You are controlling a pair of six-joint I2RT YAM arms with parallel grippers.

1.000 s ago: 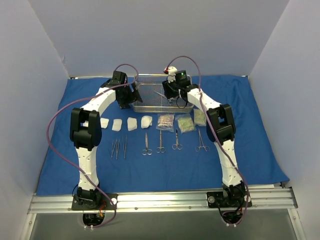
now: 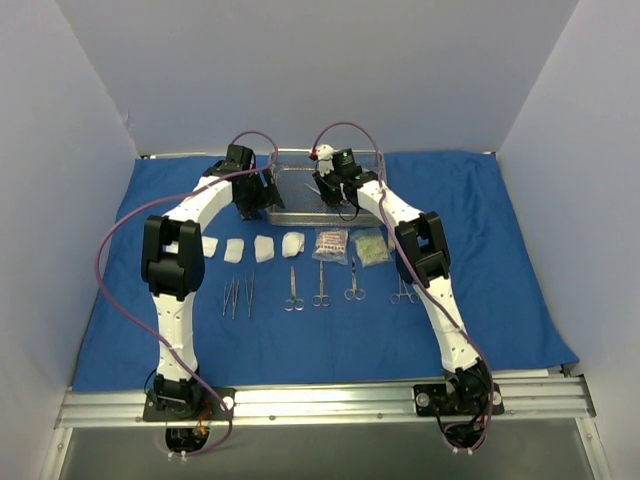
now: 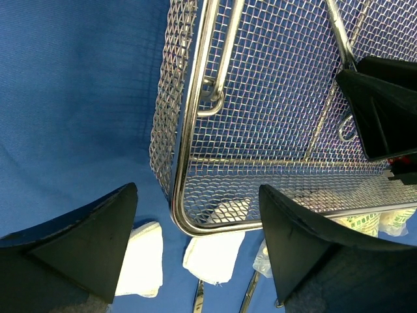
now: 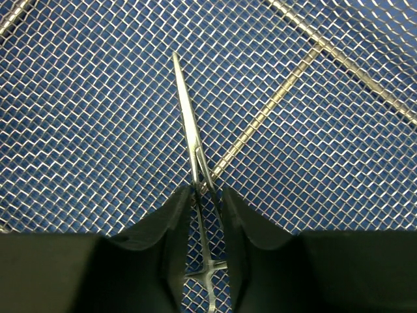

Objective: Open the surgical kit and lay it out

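Note:
In the wire mesh tray (image 2: 295,215) lies a hemostat (image 4: 189,117); my right gripper is down over its handle section, fingertips either side of it, partly open. My left gripper stands open above the tray's left corner, nothing between its fingers. Below the tray on the blue drape lie white gauze pads (image 2: 264,248), bagged supplies (image 2: 330,244), tweezers (image 2: 235,298), scissors (image 2: 293,290) and another hemostat (image 2: 402,294), set out in rows.
The blue drape (image 2: 500,270) is clear at the right and along the front. Grey walls stand at the back and both sides; a metal rail (image 2: 315,393) runs along the front edge.
My right gripper has moved left and down over the hemostat in the tray. The left arm and the laid-out items have not visibly moved.

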